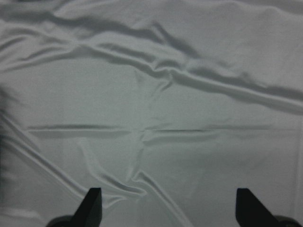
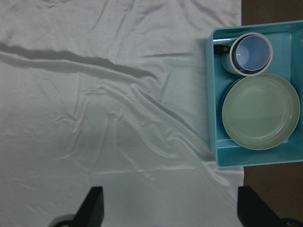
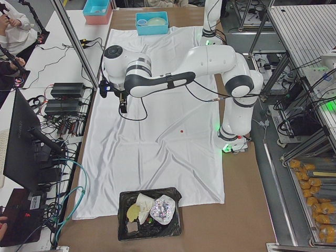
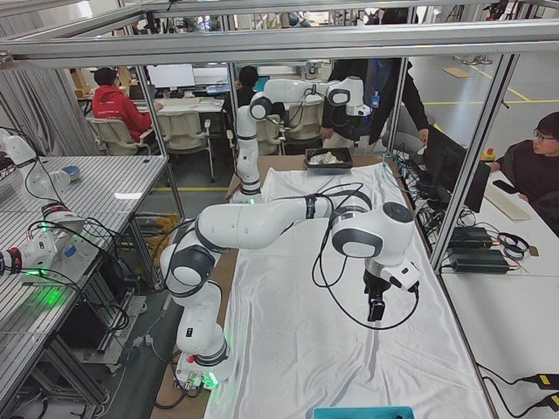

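Both grippers hang over a white cloth point(image 3: 152, 163). In the left wrist view my left gripper stands open with only wrinkled cloth below it. In the right wrist view my right gripper is also open over the cloth. To its upper right there sits a blue bin point(image 2: 227, 156) holding a mug point(image 2: 251, 52) with a dark handle and a pale green plate point(image 2: 260, 111) on a darker dish. In the camera left view a black tray point(image 3: 125, 226) holds crumpled foil point(image 3: 163, 209), white paper point(image 3: 144, 205) and a yellowish item point(image 3: 132, 212).
A small red piece point(image 3: 181, 131) lies on the cloth. Monitors and electronics crowd the side desk point(image 4: 511, 314). Metal posts and rails frame the table, and a slatted metal bench point(image 3: 299, 31) stands alongside. Most of the cloth is clear.
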